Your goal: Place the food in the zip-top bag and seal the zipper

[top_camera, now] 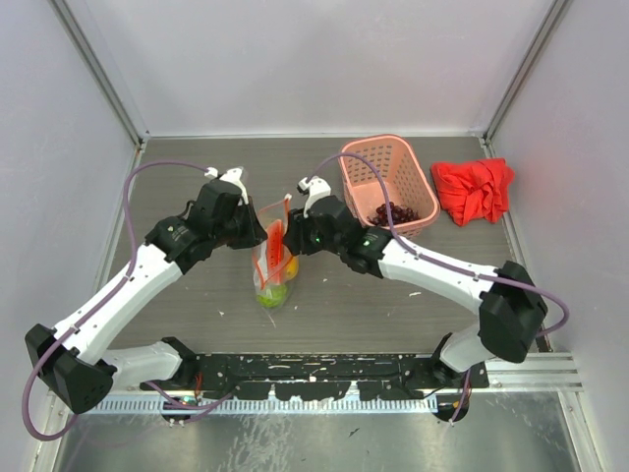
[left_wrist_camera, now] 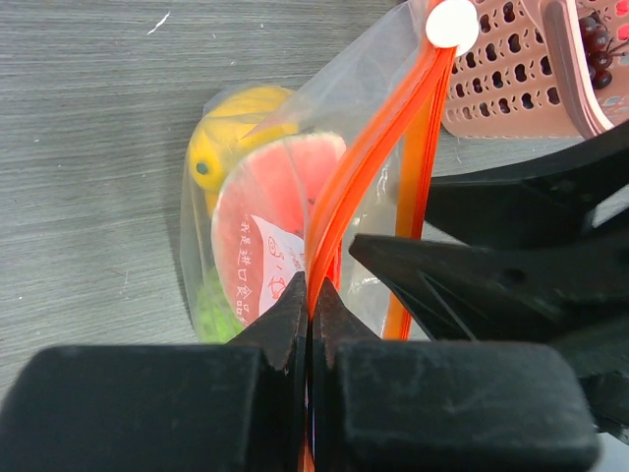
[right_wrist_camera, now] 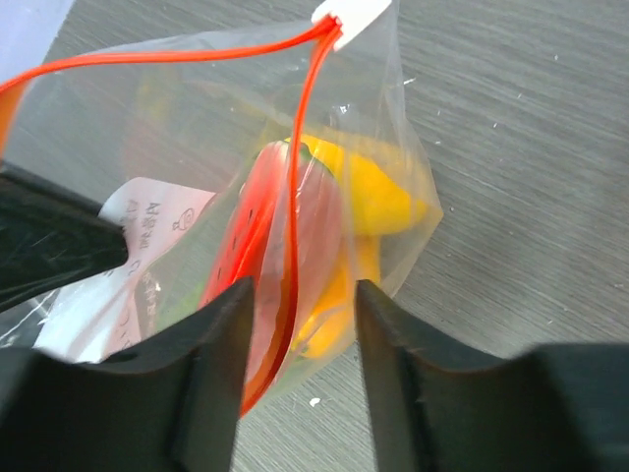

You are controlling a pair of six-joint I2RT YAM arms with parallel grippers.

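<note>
The clear zip top bag (top_camera: pixel 273 273) stands with its orange zipper mouth up. Inside it are a watermelon-slice toy (left_wrist_camera: pixel 270 211), a yellow toy (right_wrist_camera: pixel 369 197) and a green toy (left_wrist_camera: pixel 214 313). My left gripper is shut on one orange zipper edge, which runs down between its fingertips. My right gripper is part open, its two fingers on either side of the other orange edge (right_wrist_camera: pixel 293 236), with gaps showing. In the top view, the bag's mouth lies between the left gripper (top_camera: pixel 260 238) and the right gripper (top_camera: pixel 288 238). A white slider tab (left_wrist_camera: pixel 452 24) sits at the zipper's corner.
A pink basket (top_camera: pixel 356 175) holding dark grapes (top_camera: pixel 398 214) stands behind the right arm. Red cloth (top_camera: pixel 474 190) lies crumpled at the far right. Bare table shows in front of the bag and at the back left.
</note>
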